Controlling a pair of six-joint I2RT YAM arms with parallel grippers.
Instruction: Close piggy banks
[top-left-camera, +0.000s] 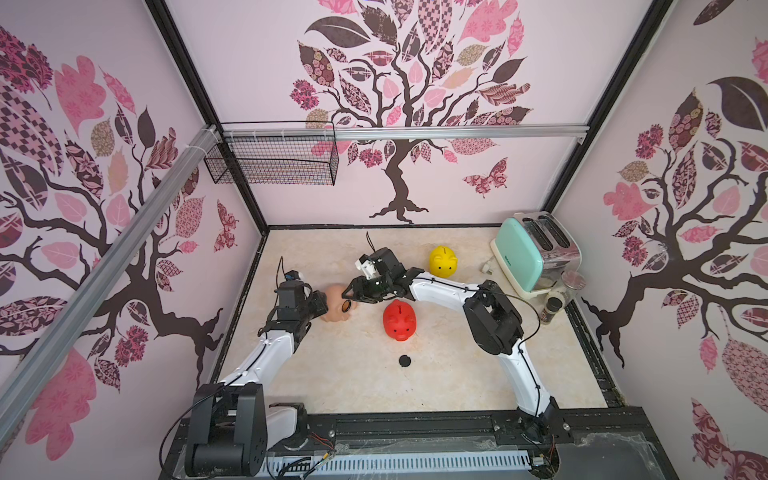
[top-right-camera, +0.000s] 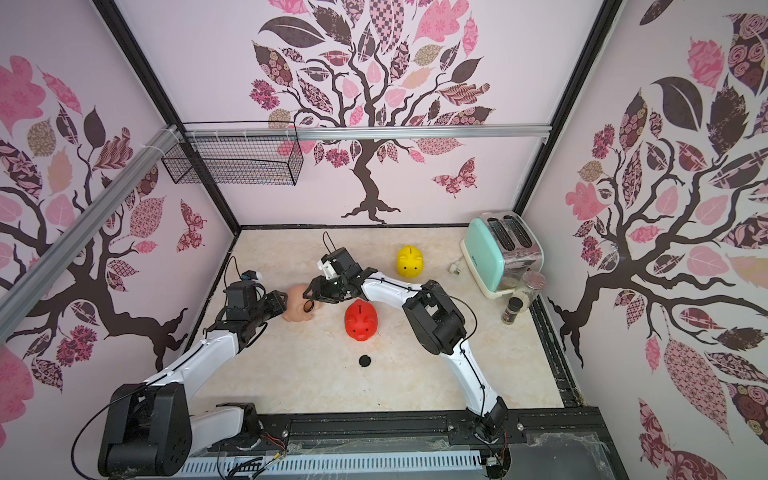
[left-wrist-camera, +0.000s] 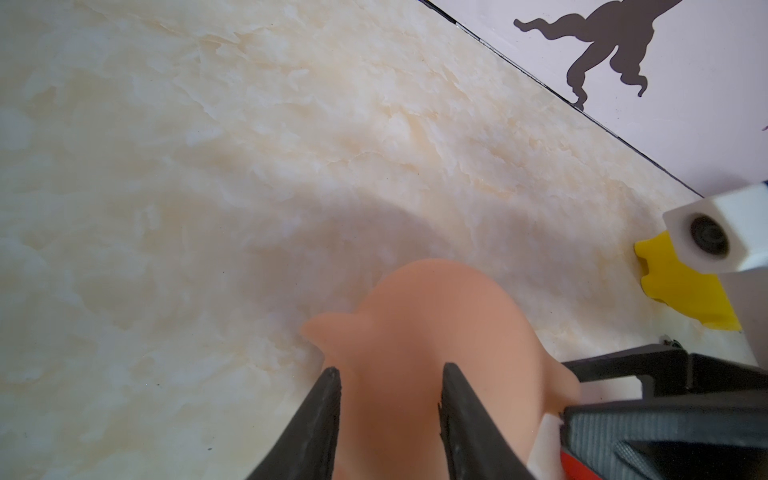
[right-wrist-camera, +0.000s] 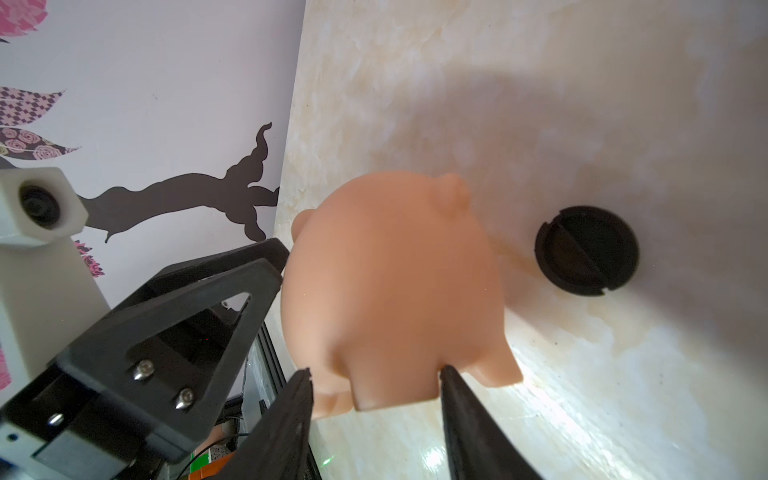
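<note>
A pink piggy bank (right-wrist-camera: 392, 272) sits between my two grippers at the left of the table. My right gripper is shut on its narrow snout-like end; the left wrist view shows those fingers (left-wrist-camera: 632, 361) around a knob. From the opposite side, my left gripper stands open, its fingertips apart in front of the bank's body. In the right wrist view, a black round cap (right-wrist-camera: 588, 249) appears beside the bank; it lies on the table. Farther right are a red piggy bank (top-left-camera: 399, 320) and a yellow piggy bank (top-left-camera: 442, 262).
Another black cap (top-left-camera: 405, 361) lies in front of the red bank. A turquoise toaster (top-left-camera: 516, 256) and a jar (top-left-camera: 551, 308) stand at the right, with a small pale item (top-left-camera: 487, 266) nearby. The front of the table is mostly bare.
</note>
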